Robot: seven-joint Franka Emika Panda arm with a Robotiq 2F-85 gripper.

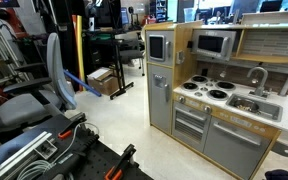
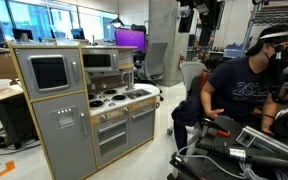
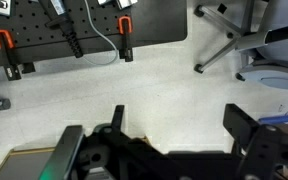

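Note:
In the wrist view my gripper points down over the bare pale floor. Its dark fingers are spread wide at the bottom of the picture, with nothing between them. A black gripper-like shape hangs at the top of exterior view 2, high above the floor and apart from the toy kitchen. That kitchen has a grey fridge, a microwave, a stove top, a sink and, below, an oven and a cupboard door. All its doors look shut.
A black table edge with orange-handled clamps and a white cable runs along the robot's base. An office chair stands beyond it. A person sits at the right in exterior view 2. The floor before the kitchen is clear.

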